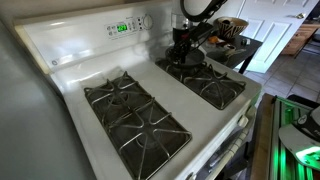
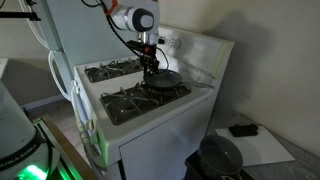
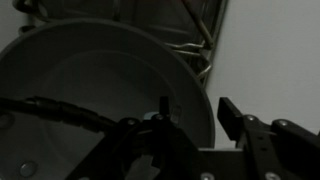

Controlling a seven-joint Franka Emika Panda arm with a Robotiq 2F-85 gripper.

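A dark round pan (image 2: 167, 80) sits on a burner grate of the white stove, its handle (image 2: 203, 85) pointing right in exterior view 2. My gripper (image 1: 184, 44) is low at the pan's edge. In the wrist view the pan (image 3: 60, 65) fills much of the picture, and my gripper has its fingers spread apart, one over the pan's inside and the other beyond its rim. A dark rod-like thing (image 3: 62, 112) reaches across the pan from the left. Whether either finger touches the rim, I cannot tell.
Bare burner grates (image 1: 137, 118) cover the stove's other side. The control panel (image 1: 110, 30) rises behind. Another dark pot (image 2: 220, 155) stands lower, beside the stove, near a white board (image 2: 262, 147). The white strip between the grates is clear.
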